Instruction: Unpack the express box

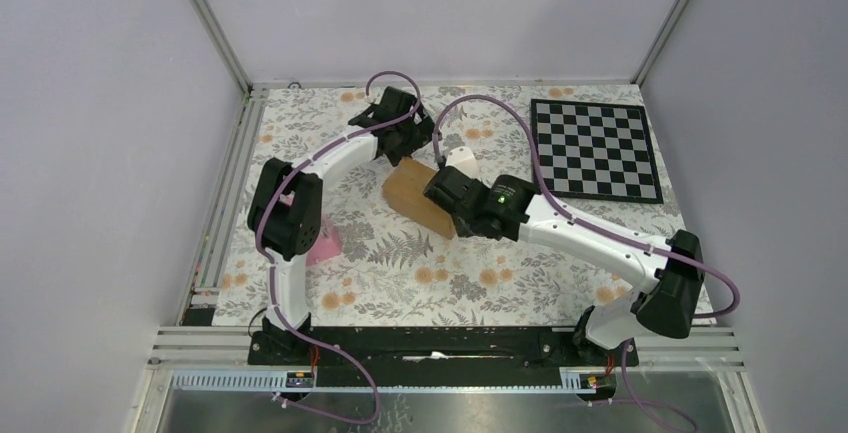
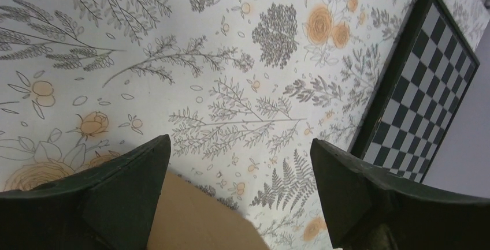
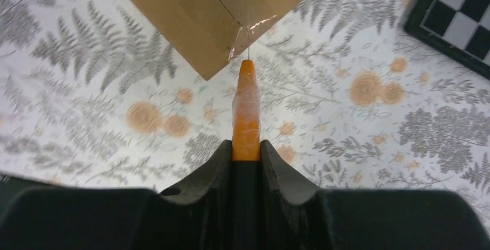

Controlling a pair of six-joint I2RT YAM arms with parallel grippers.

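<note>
The brown cardboard box [image 1: 415, 198] lies slanted on the patterned table, between my two arms. My left gripper is open at the box's far end, and part of the box [image 2: 202, 218] shows low between its fingers. In the right wrist view, my right gripper is shut on an orange cutter-like tool [image 3: 247, 111] pointing at the box's near end. A thin blade seems to extend from its tip to the box seam. Clear tape [image 3: 254, 33] sticks out over that edge. From above, the right gripper hides the tool.
A black-and-white checkered board [image 1: 597, 151] lies at the back right. Something pink [image 1: 325, 243] rests on the table beside the left arm. The table's front middle is clear.
</note>
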